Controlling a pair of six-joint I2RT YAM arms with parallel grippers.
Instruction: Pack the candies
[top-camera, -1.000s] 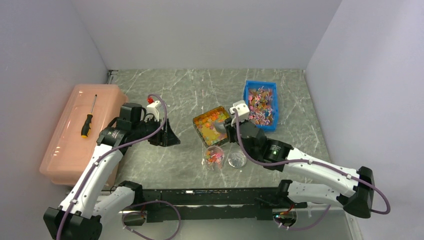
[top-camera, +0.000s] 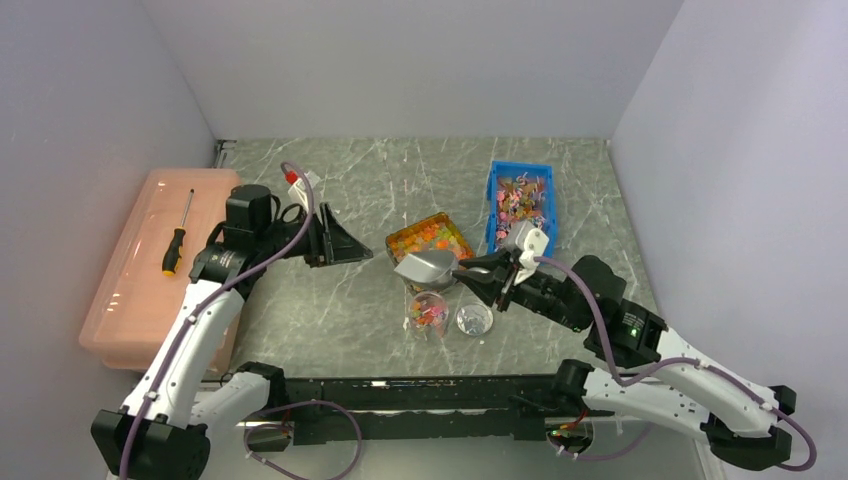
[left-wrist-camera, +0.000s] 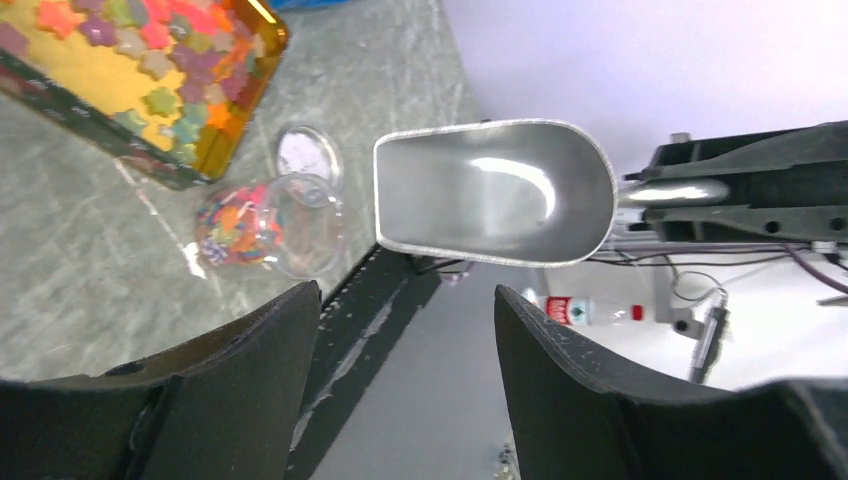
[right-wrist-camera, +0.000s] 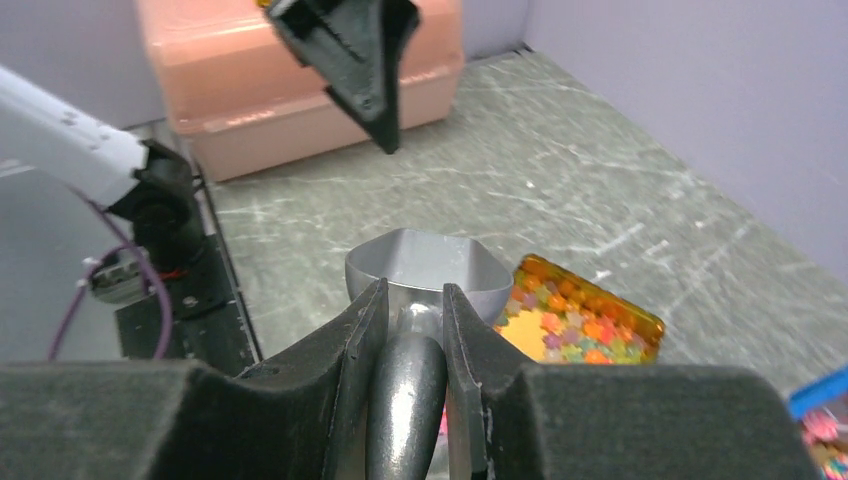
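My right gripper (top-camera: 470, 275) is shut on the handle of a metal scoop (left-wrist-camera: 495, 190), raised above the table. From the left wrist view the scoop's bowl looks empty. Below it stands a clear jar (top-camera: 428, 312) with colourful candies in its bottom; its round clear lid (top-camera: 475, 319) lies to the right. An amber tray (top-camera: 432, 222) of star-shaped candies sits behind the jar, partly covered by the scoop in the top view. Left of the tray, my left gripper (top-camera: 368, 252) hovers open, nothing between its fingers.
A blue basket (top-camera: 552, 185) of mixed candies stands at the back right. On the left, a pink bin (top-camera: 120, 300) carries a screwdriver (top-camera: 174, 250). Marble table (top-camera: 350, 180) lies bare at the back left and front left.
The scoop has risen out of the amber tray and shifted toward the jar, its bowl now showing more. My left gripper has moved slightly right and toward the back.
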